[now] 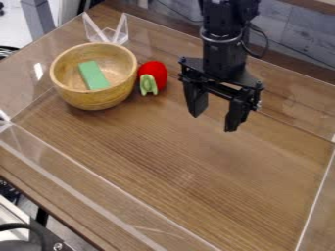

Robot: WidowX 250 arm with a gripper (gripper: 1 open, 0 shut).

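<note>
My gripper [214,102] is a black two-fingered arm end hanging over the upper middle of the wooden table, its fingers spread apart downward with nothing visible between them. To its left lie a red round object [155,75] and a small pale green object [149,86] just below it. A tan bowl [97,96] at the upper left holds a green block [92,74].
White wire-like prongs [108,31] stand behind the bowl at the table's back edge. The front and right of the wooden table [183,186] are clear. Dark cables show at the lower left corner.
</note>
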